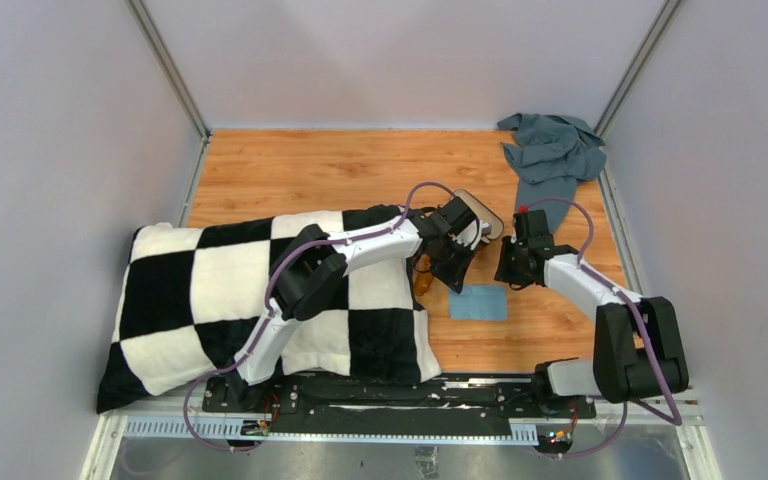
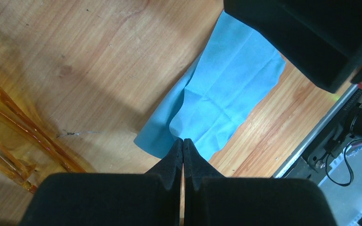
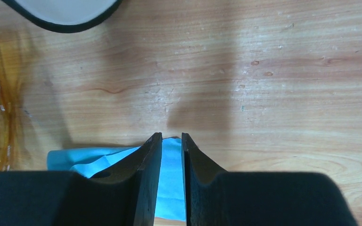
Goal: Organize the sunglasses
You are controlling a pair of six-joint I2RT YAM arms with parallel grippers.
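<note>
A folded blue cloth point(image 1: 478, 304) lies flat on the table in the top view. My left gripper is shut, its tips at the far-left edge of the cloth; whether any fabric is pinched cannot be told. My right gripper stands open by a narrow gap over the cloth's far-right edge, with blue fabric visible below between its fingers. Amber-framed sunglasses point(image 1: 423, 277) lie left of the cloth, partly hidden by the left arm; their translucent frame point(image 2: 27, 128) fills the left side of the left wrist view.
Beyond the left gripper sits a pale, dark-rimmed open case point(image 1: 490, 218), its rim point(image 3: 68, 28) cut off at top in the right wrist view. A checkered blanket point(image 1: 240, 285) covers the left side. Crumpled grey-blue fabric point(image 1: 550, 160) occupies the back right. Bare wood lies at the back.
</note>
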